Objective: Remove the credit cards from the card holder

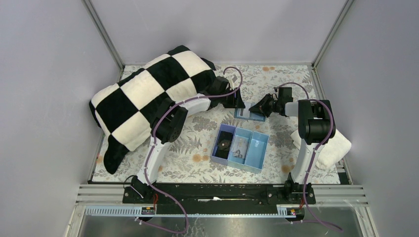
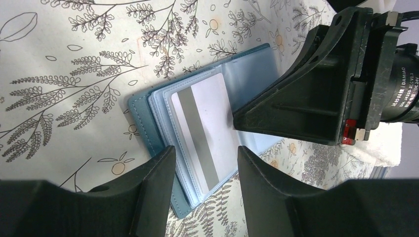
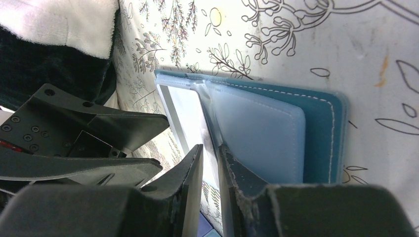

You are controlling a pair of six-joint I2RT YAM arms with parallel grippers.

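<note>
A blue card holder (image 2: 143,118) lies unfolded on the table. On one of its halves rests a white card (image 2: 217,108) with a grey stripe, its lower edge toward the fold. My left gripper is open over the striped side of the card, its fingertips apart with nothing held between them. From the other side, my right gripper comes down at the card's edge by the fold. Its fingers are a narrow gap apart, and part of the white card (image 3: 190,116) shows between them. Whether they touch the card cannot be seen.
A box with compartments (image 1: 262,169) stands just in front of the holder, holding a dark item and small things. The checkered pillow (image 1: 131,116) fills the left side of the table. A white towel (image 1: 338,148) lies at the right.
</note>
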